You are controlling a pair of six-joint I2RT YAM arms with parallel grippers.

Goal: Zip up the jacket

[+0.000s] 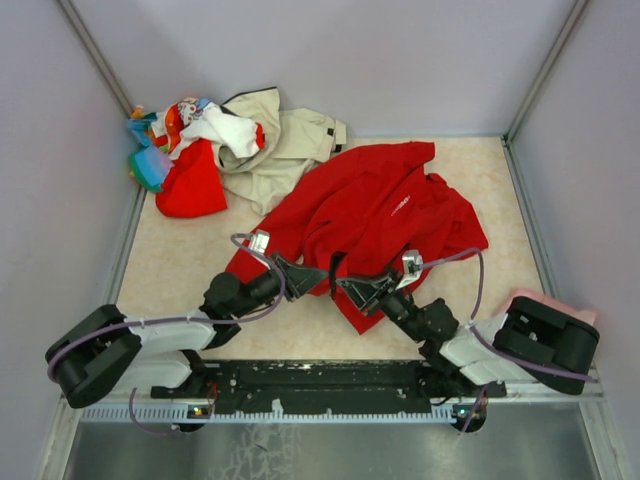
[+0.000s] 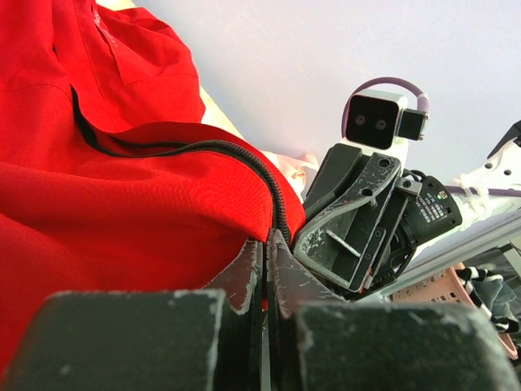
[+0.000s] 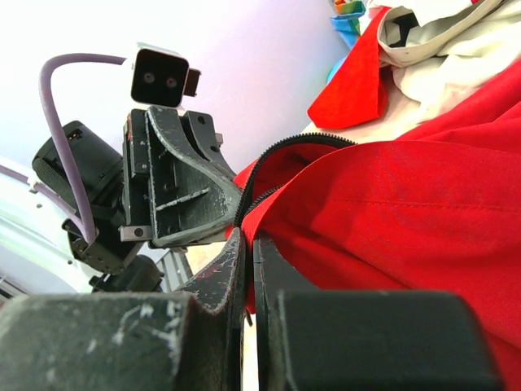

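Note:
The red jacket lies spread on the table, its black zipper curving down to where the grippers meet at the front hem. My left gripper is shut on the jacket's zipper edge, the tape running into its fingertips in the left wrist view. My right gripper, facing it closely, is also shut, with zipper tape and red fabric at its fingertips. The slider cannot be made out between the fingers.
A pile of beige, white and coloured clothes lies at the back left. A pink item sits at the right edge. Bare table shows left and right of the jacket.

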